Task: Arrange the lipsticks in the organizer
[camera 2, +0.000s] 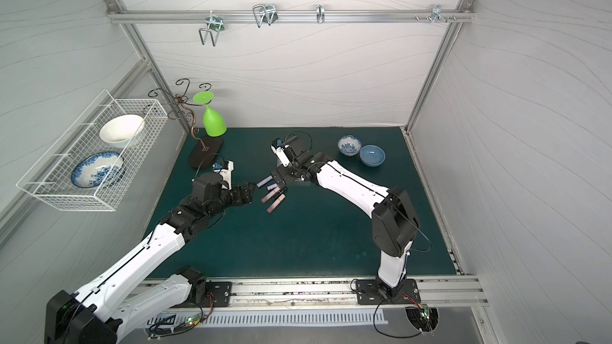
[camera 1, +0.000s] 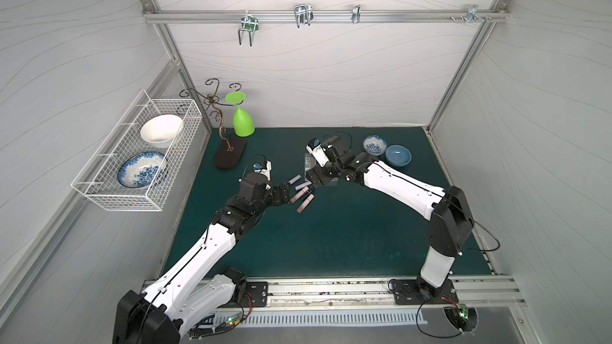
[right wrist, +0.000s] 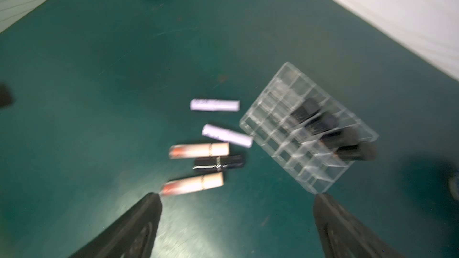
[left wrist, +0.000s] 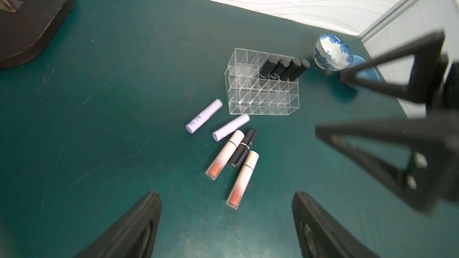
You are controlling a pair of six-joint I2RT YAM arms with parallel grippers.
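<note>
In the left wrist view, a clear organizer [left wrist: 243,96] stands on the table. Several black lipsticks [left wrist: 291,68] sit in a row toward its right back side. Loose on the table lie two lilac lipsticks [left wrist: 204,115], two peach lipsticks [left wrist: 242,180] and a black one [left wrist: 243,148] between the peach pair. My left gripper is open, empty, and held above the table on the near side of the loose lipsticks. My right gripper, open and empty too, hovers over the table near the organizer; from above, its arm hides most of the organizer.
A patterned bowl [camera 1: 375,145] and a blue bowl [camera 1: 397,156] stand at the back right. At the back left are a dark stand base [camera 1: 230,152] and a green goblet [camera 1: 243,122]. The front of the table is clear.
</note>
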